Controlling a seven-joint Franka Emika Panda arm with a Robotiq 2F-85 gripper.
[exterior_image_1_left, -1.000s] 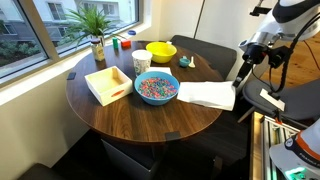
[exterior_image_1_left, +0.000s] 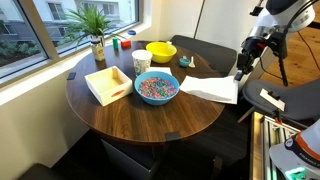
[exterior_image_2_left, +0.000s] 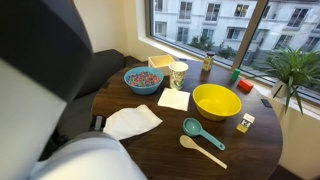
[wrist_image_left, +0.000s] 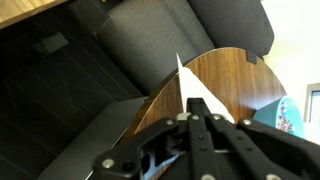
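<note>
A white cloth or paper sheet (exterior_image_1_left: 210, 88) hangs over the right edge of the round dark table (exterior_image_1_left: 150, 122). Its right corner reaches up to my gripper (exterior_image_1_left: 239, 76), which is shut on it. In exterior view 2 the same white sheet (exterior_image_2_left: 132, 121) spreads over the table edge beside the arm. Seen from the wrist, a pointed white flap (wrist_image_left: 188, 82) rises past the shut gripper. The fingers cover the exact grasp spot.
On the table stand a blue bowl of small colourful pieces (exterior_image_1_left: 157, 87), a beige box (exterior_image_1_left: 108, 85), a patterned cup (exterior_image_1_left: 141, 62) and a yellow bowl (exterior_image_1_left: 161, 50), with a plant (exterior_image_1_left: 94, 27) on the windowsill beside it. A teal spoon (exterior_image_2_left: 205, 134) and a wooden spoon (exterior_image_2_left: 203, 150) lie near the yellow bowl. The table's front is clear.
My gripper has moved slightly up and right. The sheet's right end has risen and shifted right with it; the other objects have stayed put.
</note>
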